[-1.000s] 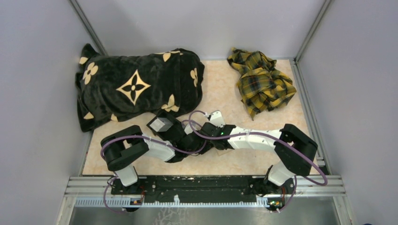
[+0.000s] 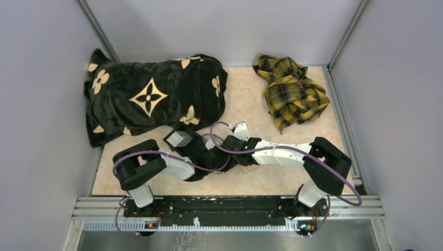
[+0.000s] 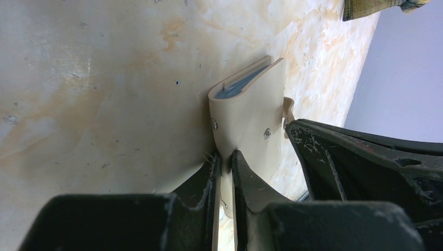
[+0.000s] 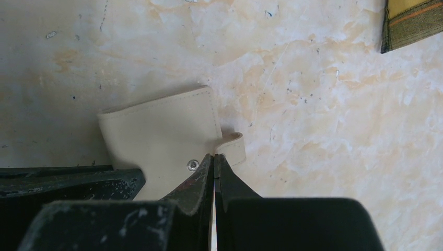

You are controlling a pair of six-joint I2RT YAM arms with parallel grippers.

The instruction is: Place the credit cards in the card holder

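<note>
A beige card holder (image 3: 256, 117) with snaps fills the middle of the left wrist view, folded, its upper edge parted and something bluish inside. My left gripper is shut on the holder's folded side. In the right wrist view the holder (image 4: 156, 130) shows its flat face and a small strap (image 4: 232, 149) at its right edge. Over that face, by the snap and strap, my right gripper is shut; nothing shows between its fingertips. From above, the arms hide most of the holder. I can make out no separate credit card.
A black box with a pale item (image 2: 179, 138) stands left of the left gripper. Behind it lies a dark patterned cushion (image 2: 149, 97). A yellow plaid cloth (image 2: 295, 91) sits at the back right. Tabletop to the right of the holder is bare.
The right arm has shifted very slightly toward the back of the table. The left arm and the surrounding things stay where they were.
</note>
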